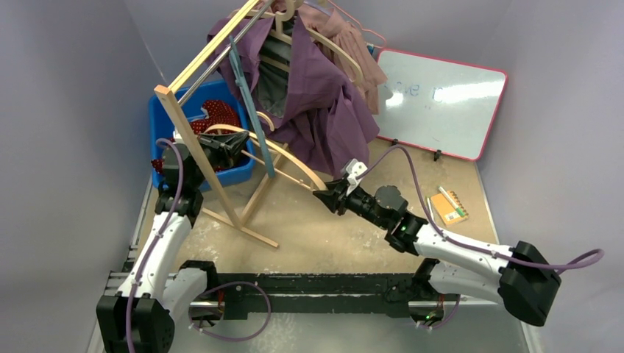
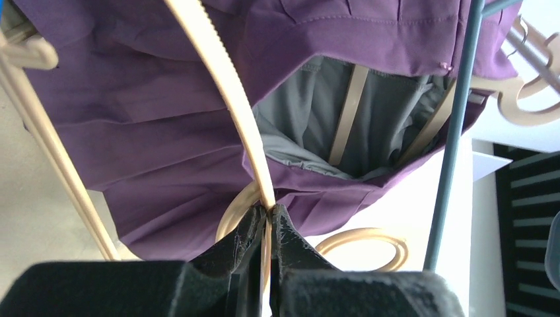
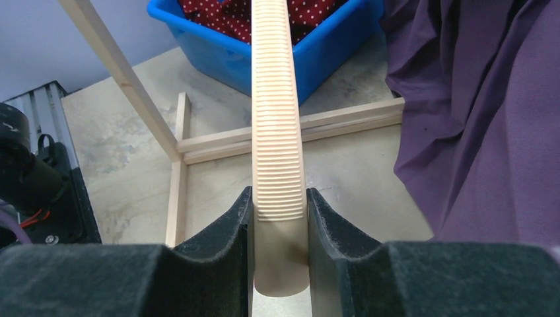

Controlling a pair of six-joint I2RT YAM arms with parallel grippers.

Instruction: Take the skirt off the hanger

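Note:
A bare wooden hanger (image 1: 291, 158) (image 2: 238, 119) (image 3: 277, 132) spans between my grippers. My left gripper (image 1: 245, 136) is shut and empty, with the hanger passing behind its fingertips. My right gripper (image 1: 318, 190) has the hanger's end between its fingers; whether they press on it is hard to tell. Behind, purple fabric (image 1: 331, 118) (image 2: 125, 152) hangs on wooden hangers with a grey garment (image 1: 274, 88) inside. A red dotted cloth (image 1: 217, 114) lies in the blue bin (image 1: 158, 110).
A wooden rack (image 1: 184, 125) with a blue hanger (image 1: 250, 110) stands around my left arm. A pink garment (image 1: 353, 51), a whiteboard (image 1: 441, 110) and a notebook (image 1: 452, 206) are at back and right. The front middle table (image 1: 353, 243) is clear.

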